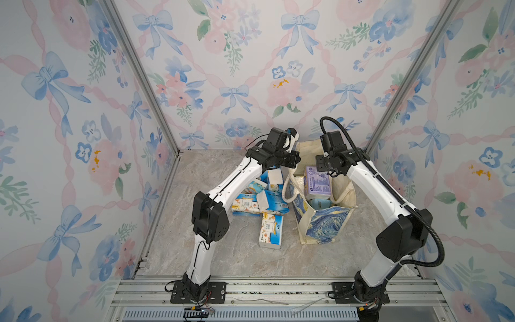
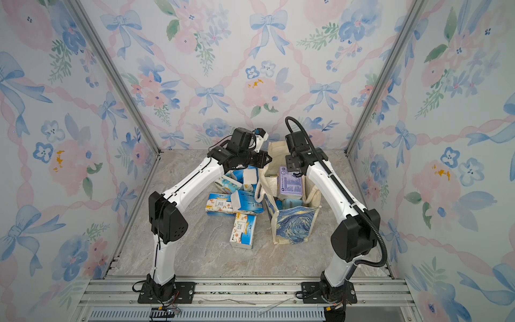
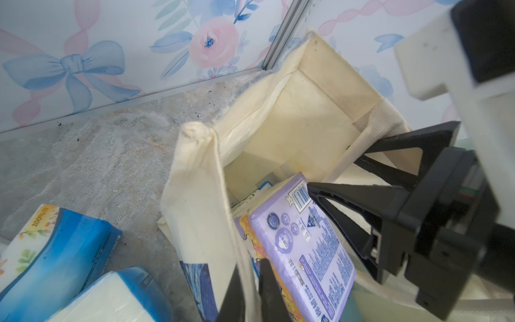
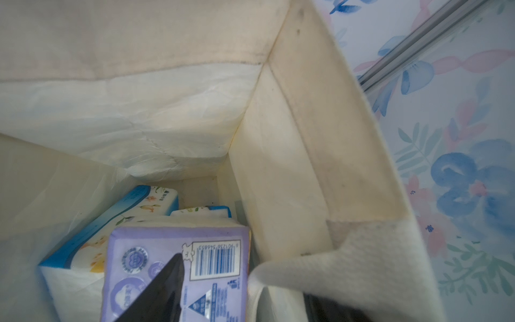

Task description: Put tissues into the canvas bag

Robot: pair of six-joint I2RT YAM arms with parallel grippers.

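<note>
The canvas bag (image 1: 323,225), cream with a blue swirl print, stands open on the right half of the table. Its left edge runs between the fingers of my left gripper, shut on that edge. Inside lies a purple tissue pack (image 3: 305,252), tilted, its printed face up. Two white-and-blue packs (image 4: 126,228) show under and behind it. Over the pack, within the bag's mouth, my right gripper has its fingers apart. One finger (image 4: 166,289) is in front of the purple face; the other is partly hidden behind a bag handle (image 4: 316,271).
Several blue-and-white tissue packs (image 2: 220,203) lie heaped left of the bag, beneath the left arm. A single pack (image 1: 271,230) is nearer the front. The bag's handle (image 1: 287,190) loops out on its left. Bare table (image 1: 171,225) shows at the left.
</note>
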